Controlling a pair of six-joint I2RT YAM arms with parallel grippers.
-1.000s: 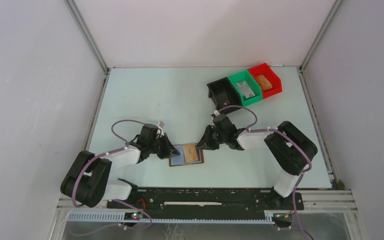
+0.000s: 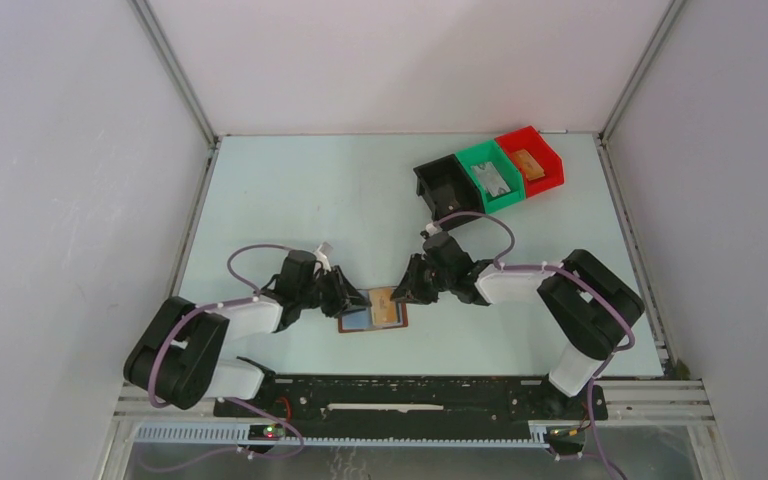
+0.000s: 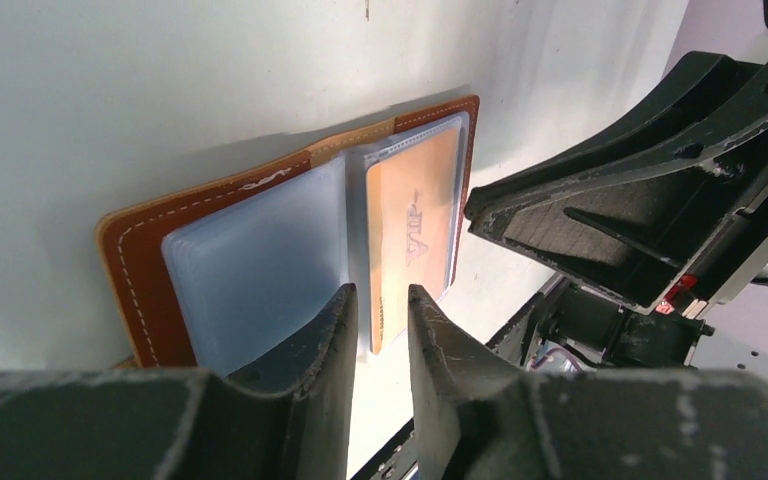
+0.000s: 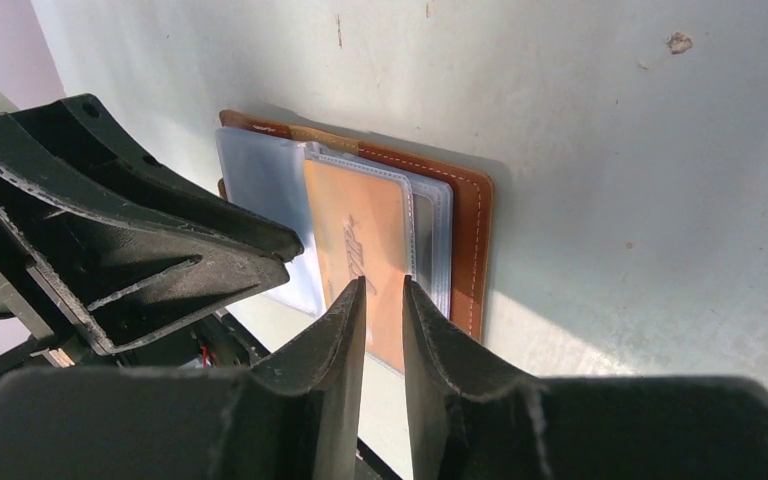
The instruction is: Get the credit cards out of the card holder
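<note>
The brown card holder (image 2: pixel 373 330) lies spread open on the table between both arms. In the left wrist view, an orange card (image 3: pixel 412 225) shows inside a clear sleeve on the holder's right side, next to an empty-looking pale sleeve (image 3: pixel 260 260). My left gripper is open, its fingertips close over the lower edge of the orange card's sleeve. In the right wrist view, the parted fingers of my right gripper are over the orange card's right part; one tip is near the sleeve's edge (image 4: pixel 409 225). Whether either touches is unclear.
Three joined bins stand at the back right: a black bin (image 2: pixel 422 184), a green bin (image 2: pixel 472 152) holding a grey card (image 2: pixel 491 179), and a red bin (image 2: pixel 548 146) holding an orange card (image 2: pixel 528 165). Both grippers are close together over the holder. The back left table is clear.
My left gripper has moved a little to the right, farther over the holder. The right arm's elbow has shifted slightly outward, its gripper staying near the holder's right edge. The bins look unchanged.
</note>
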